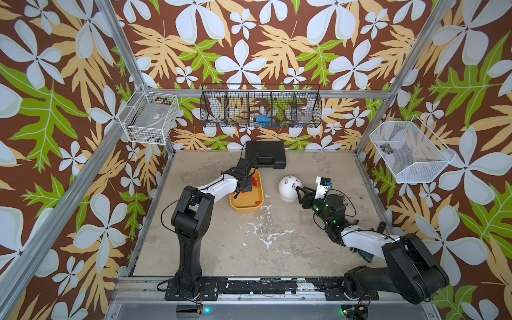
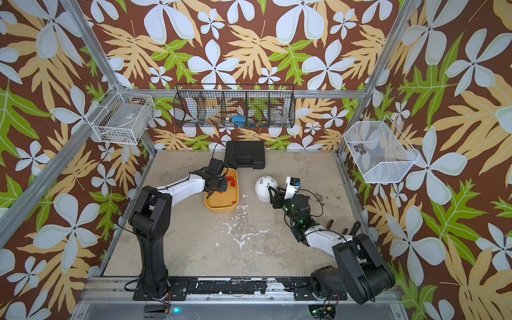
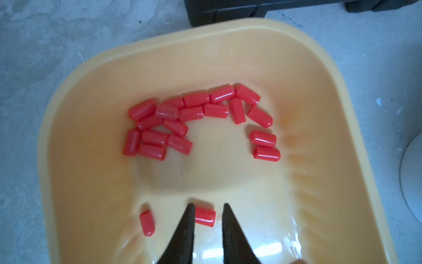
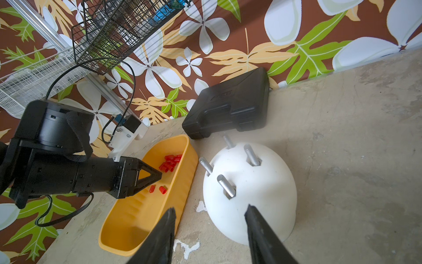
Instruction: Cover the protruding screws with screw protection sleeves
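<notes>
An orange tray (image 3: 57, 184) holds red sleeves (image 3: 197, 99), most bunched toward the far end, with a few apart, including one (image 3: 204, 216) between the left gripper's fingertips as seen from above. My left gripper is open over the tray; whether it touches that sleeve is unclear. To its right a white dome (image 4: 259, 202) stands on the table with several bare metal screws (image 4: 250, 154) protruding. My right gripper is open in front of the dome, with nothing between its fingers.
A black case (image 1: 265, 154) lies behind the tray and dome. Wire baskets (image 1: 260, 106) hang on the back and side frames. The table front (image 1: 224, 256) is clear apart from white flakes; some dark tools lie at the right edge, partly behind the right arm.
</notes>
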